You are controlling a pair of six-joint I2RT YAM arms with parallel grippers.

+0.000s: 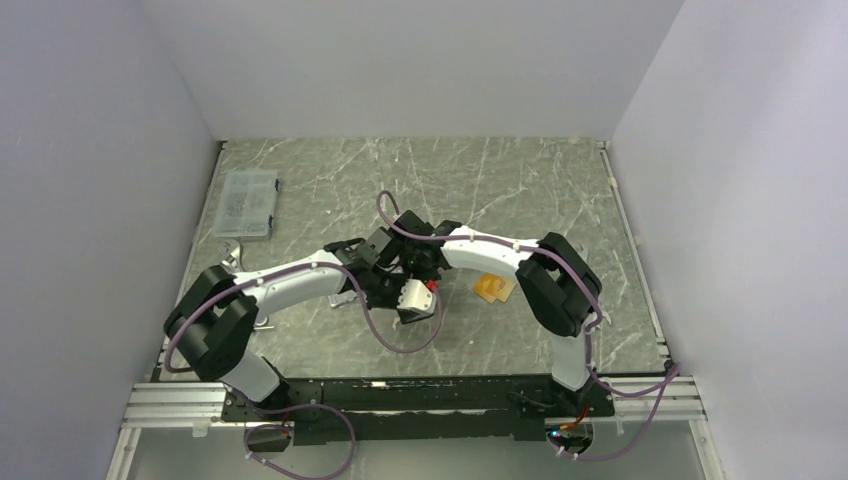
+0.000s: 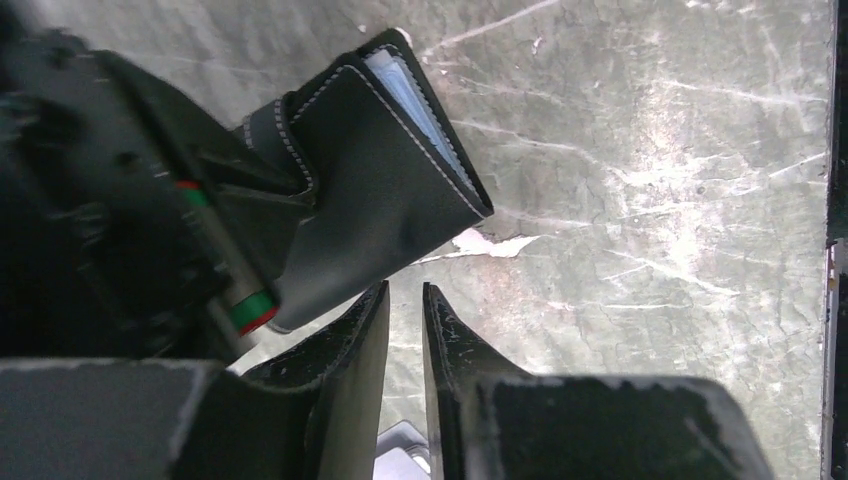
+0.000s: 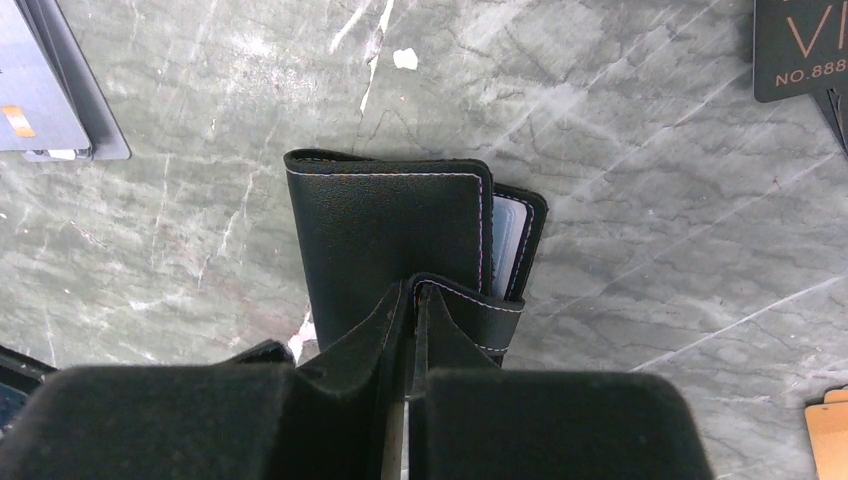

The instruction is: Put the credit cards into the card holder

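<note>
The black card holder (image 3: 385, 230) lies on the marble table with pale blue cards (image 3: 509, 235) in its sleeve. My right gripper is shut on the holder's strap. In the left wrist view my left gripper is beside the holder (image 2: 370, 190), its fingertips close together over bare marble; whether they are shut is unclear. In the top view both grippers are crowded over the middle, hiding the holder.
Silver cards (image 3: 35, 80) lie beside the holder, a black card (image 3: 805, 45) on another side. Gold cards (image 1: 494, 287) are to the right. A clear box (image 1: 246, 204) stands back left. The back of the table is otherwise clear.
</note>
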